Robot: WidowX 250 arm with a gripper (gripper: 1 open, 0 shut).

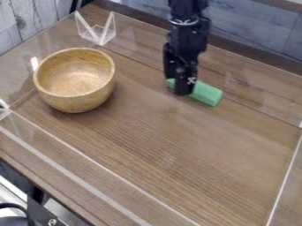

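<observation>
A black robot gripper point(181, 78) reaches down from the top centre to a green rectangular block point(202, 95) lying on the wooden table point(165, 159). Its fingers are at the block's left end, partly in front of it; whether they touch it or how far they are parted is hard to tell in the blurred view.
A wooden bowl point(73, 78) stands at the left. A clear plastic V-shaped stand point(97, 28) lies at the back left. The front and right of the table are clear.
</observation>
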